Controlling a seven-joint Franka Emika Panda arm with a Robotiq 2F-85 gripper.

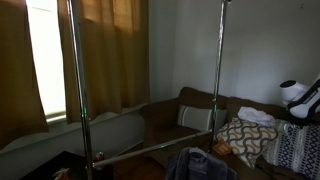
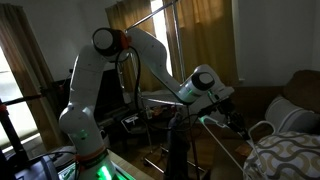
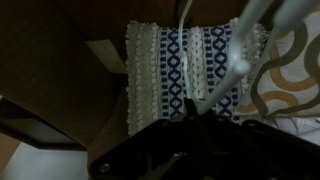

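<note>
A thin white hanger [image 3: 238, 72] runs up through the wrist view, blurred and close to the camera. My gripper is shut on it, its dark body filling the lower middle of that view. In the second exterior view the gripper [image 2: 236, 119] hangs over the sofa, with white hanger lines [image 2: 262, 126] beside and below it. In the first exterior view only part of the arm [image 1: 291, 89] shows at the right edge, and the fingers are hard to make out.
A metal garment rack [image 1: 218, 65] stands before the sofa, with a dark garment [image 1: 198, 164] low by it. The brown sofa [image 1: 165, 117] carries patterned pillows [image 1: 246, 138] and a white cloth [image 1: 256, 116]. Below the gripper lies a blue-and-white patterned cushion [image 3: 208, 62].
</note>
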